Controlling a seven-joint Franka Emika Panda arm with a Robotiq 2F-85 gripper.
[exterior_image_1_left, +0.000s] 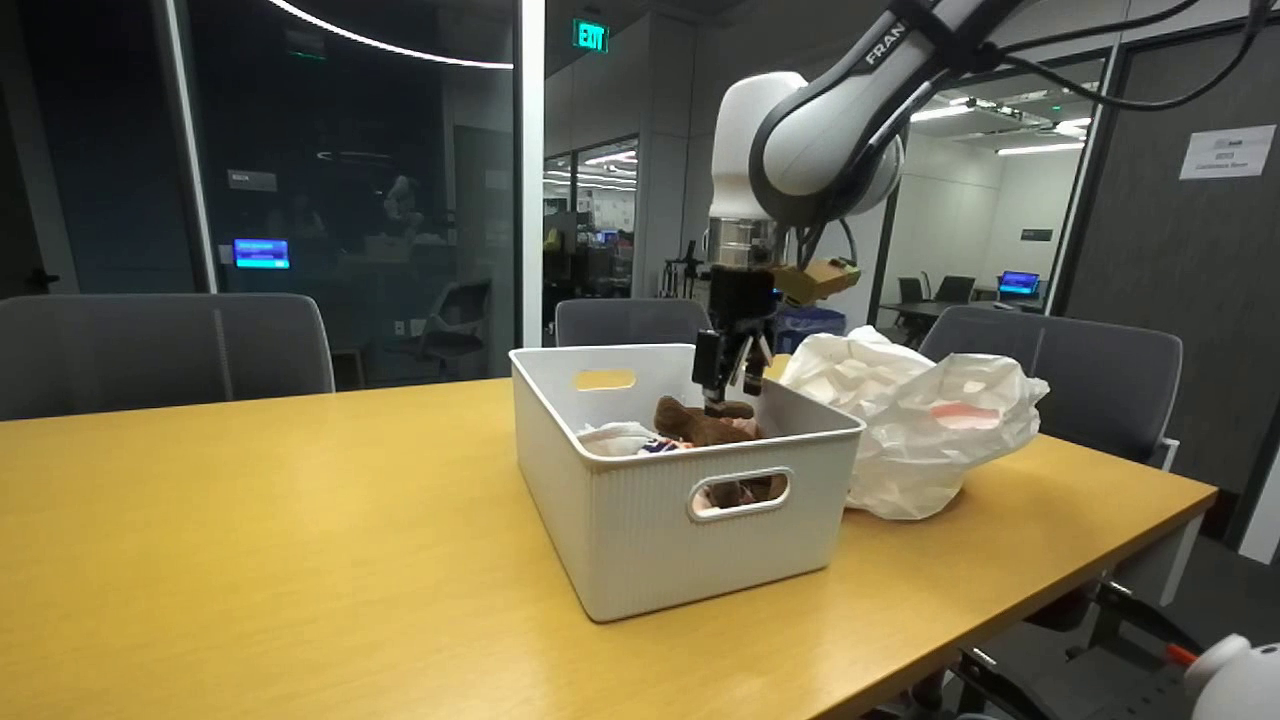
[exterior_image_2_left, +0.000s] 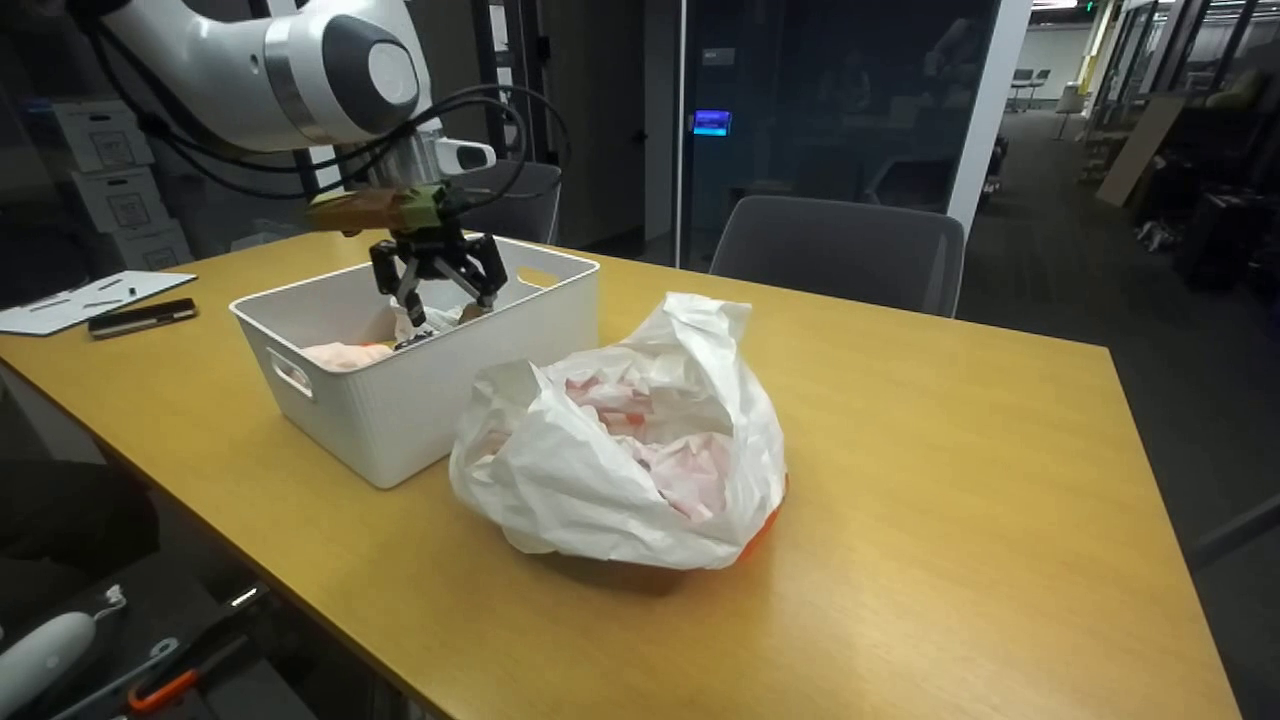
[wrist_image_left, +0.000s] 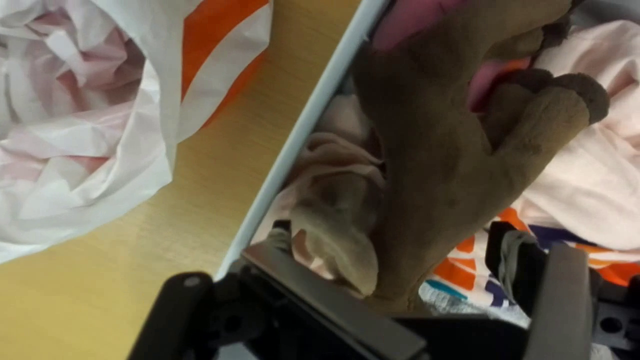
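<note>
A brown plush toy (wrist_image_left: 432, 156) lies on folded cloths inside the white bin (exterior_image_1_left: 708, 540). Over it, low within the bin's opening, my gripper (exterior_image_1_left: 734, 402) stands open, its two fingers spread apart. In the wrist view the toy's lower end reaches between the fingertips, with no grip on it. Pale pink cloth (wrist_image_left: 606, 138) and a cloth with an orange and purple pattern (wrist_image_left: 459, 273) show beside and under the toy. From the second exterior side the toy is mostly hidden by the bin's wall and my gripper (exterior_image_2_left: 444, 300).
A crumpled white plastic bag (exterior_image_2_left: 624, 468), open at the top with pinkish contents, sits on the table right beside the bin. A white sheet (exterior_image_2_left: 90, 300) and a dark marker-like object (exterior_image_2_left: 142, 318) lie at the far left. Much of the wooden table (exterior_image_1_left: 276, 540) is bare.
</note>
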